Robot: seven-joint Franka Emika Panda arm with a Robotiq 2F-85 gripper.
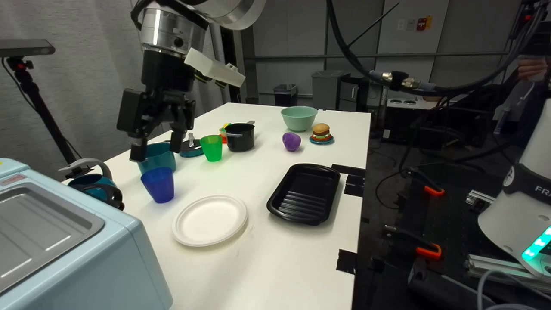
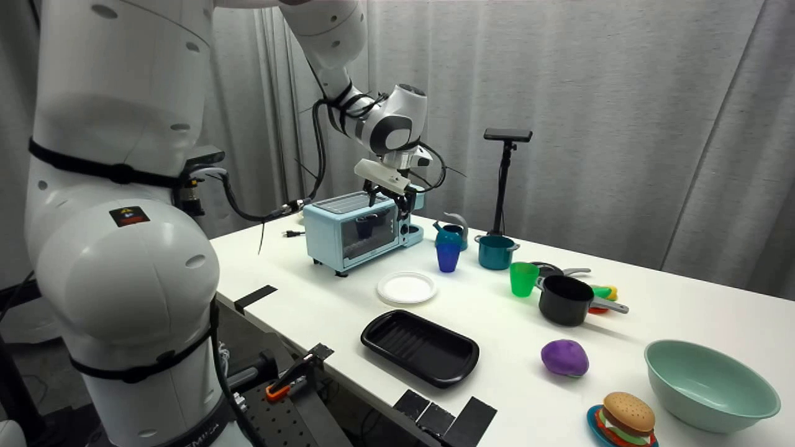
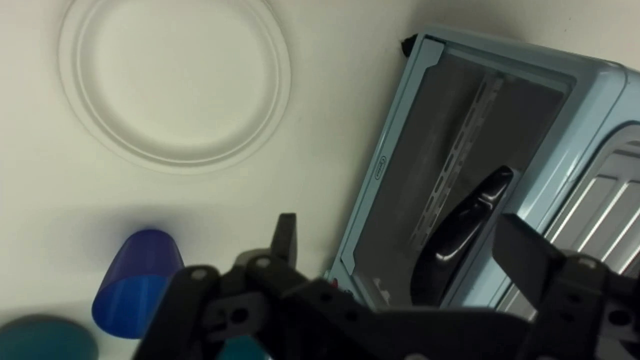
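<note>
In the wrist view my gripper is open, its two fingers set wide apart with nothing between them. It hangs above the light blue toaster oven (image 3: 384, 129), whose dark handle (image 3: 459, 240) shows in the gap between the fingers, farther below. The oven's glass door is closed. A blue cup (image 3: 135, 288) stands on the table to the left of the gripper, and a white plate (image 3: 174, 78) lies empty beyond it. In exterior view 1 the gripper (image 1: 157, 147) appears high over the blue cup (image 1: 159, 183) and the oven's side.
A teal pot (image 2: 495, 252), a kettle (image 2: 451, 234), a green cup (image 2: 523, 279) and a black pot (image 2: 564, 299) line the back. Toward the front lies a black tray (image 2: 417, 346); a purple toy (image 2: 564, 357), a toy burger (image 2: 630, 415) and a green bowl (image 2: 708, 385) are farther right.
</note>
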